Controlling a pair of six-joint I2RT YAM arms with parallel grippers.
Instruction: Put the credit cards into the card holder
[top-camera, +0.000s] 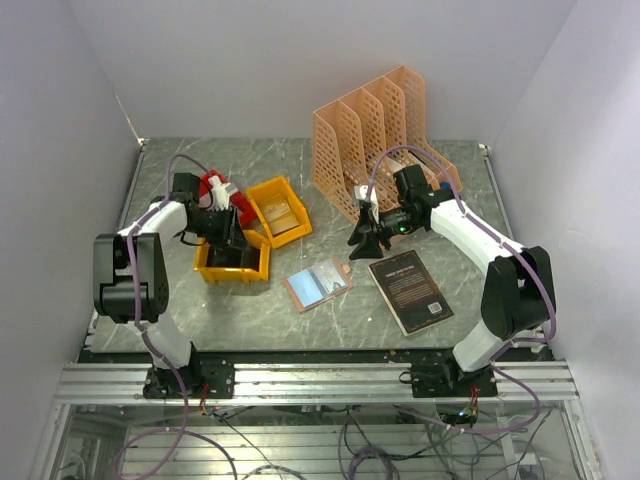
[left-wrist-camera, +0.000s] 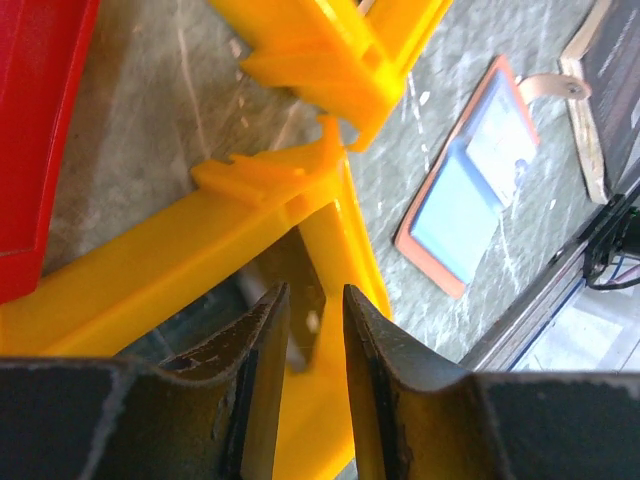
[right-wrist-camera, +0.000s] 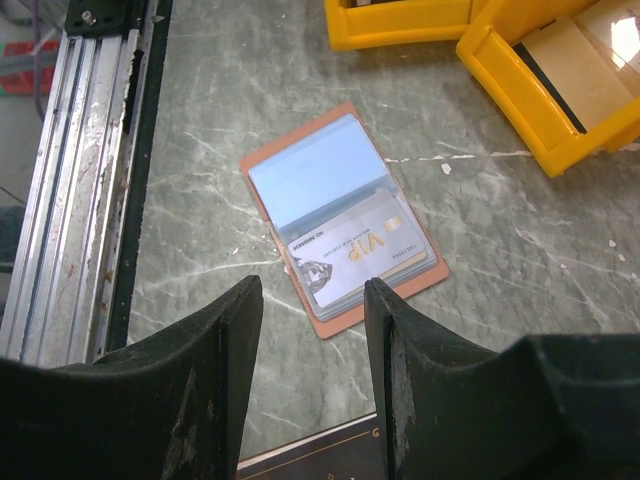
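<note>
The pink-edged card holder (top-camera: 318, 284) lies spread flat mid-table, a light blue panel (right-wrist-camera: 320, 172) on one half. A silvery card (right-wrist-camera: 345, 265) lettered VIP rests in the clear pocket of its other half. My left gripper is down at the front yellow box (top-camera: 262, 262), its fingers over the inside of that box. Dark contents (left-wrist-camera: 290, 275) fill the box floor; whether they are cards I cannot tell. Up and right of the holder, my right gripper (top-camera: 366, 246) is part open, nothing between its fingers.
Behind the front box stand a red box (top-camera: 243, 207) and a second yellow box (top-camera: 298, 234) with brown contents. A peach file rack (top-camera: 350, 140) is at the back. A black book (top-camera: 410, 290) lies right of the holder. Bare table shows in front.
</note>
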